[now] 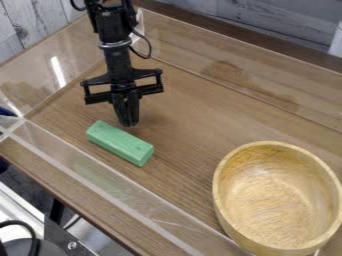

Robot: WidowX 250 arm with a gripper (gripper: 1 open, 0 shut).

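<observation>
My gripper (126,112) hangs from the black arm at upper left, shut, with nothing seen between its fingers, just above the wooden table. A green rectangular block (119,143) lies on the table in front of it, apart from the fingertips.
A large cream bowl (271,200) stands at the lower right. The table (227,90) is bare in the middle and at the upper right. A clear edge strip runs along the left, with dark cables at the bottom left corner.
</observation>
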